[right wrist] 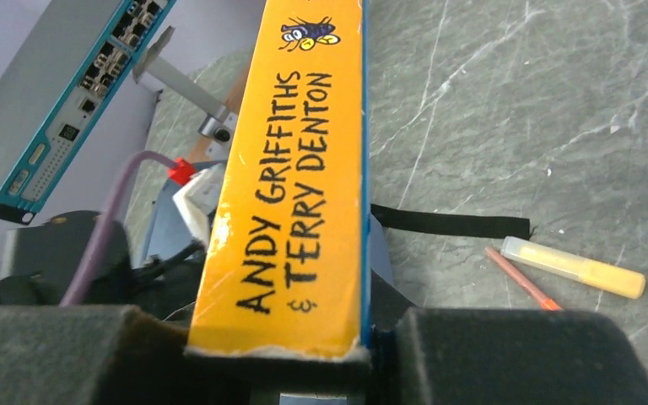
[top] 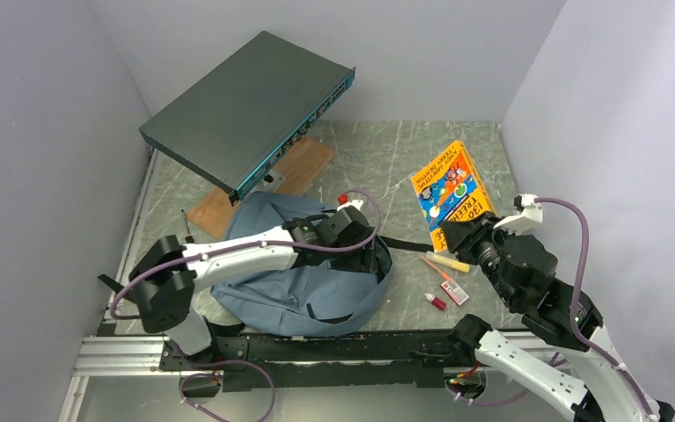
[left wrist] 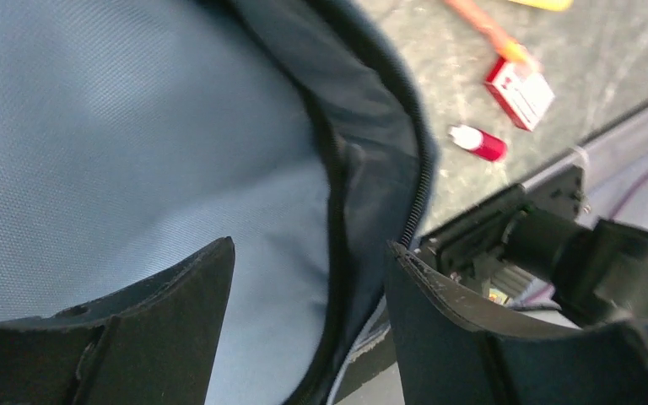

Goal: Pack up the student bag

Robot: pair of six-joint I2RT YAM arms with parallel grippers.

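The grey-blue bag (top: 281,294) lies open on the marble surface. My left gripper stands open just over its right part, nothing between the fingers but bag fabric below. My right gripper (top: 454,233) is shut on the orange book (top: 448,189), held up at the right; its spine (right wrist: 287,169) fills the middle of the right wrist view. Right of the bag lie a yellow stick (top: 448,262), an orange pencil-like item (top: 437,271), a red-white box (top: 454,292) and a small red bottle (top: 435,301).
A large dark equipment panel (top: 246,105) overhangs the back left above a wooden board (top: 308,163). A black strap (top: 404,245) reaches right from the bag. Walls bound both sides; the back right surface is clear.
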